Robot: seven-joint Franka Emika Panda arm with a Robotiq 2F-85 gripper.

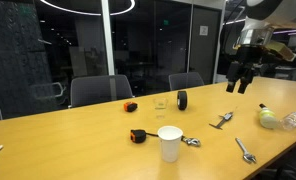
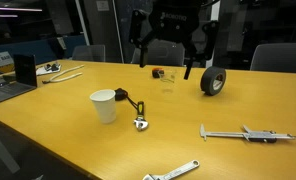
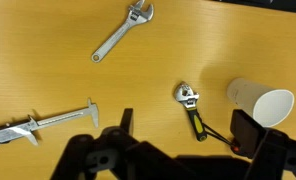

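My gripper hangs above the table, its fingers wide apart and nothing between them. In the wrist view, a black-handled adjustable wrench [image 3: 194, 112] lies on the table below the gap between the fingers. To its right is a white cup [image 3: 273, 106], which stands upright in exterior view 1. A silver wrench [image 3: 112, 41] lies near the top left, and a caliper [image 3: 60, 118] is at the left. Exterior view 2 shows the gripper [image 2: 165, 67] in the air, higher than the cup [image 2: 104, 107] and clear of every object.
A clear glass [image 1: 160, 104] and a roll of black tape [image 1: 182, 101] stand toward the far edge. Two orange-and-black tape measures [image 1: 138, 136] are nearby. Bottles [image 1: 268, 118] lie at the right. The left part of the table [image 1: 58, 140] is largely bare.
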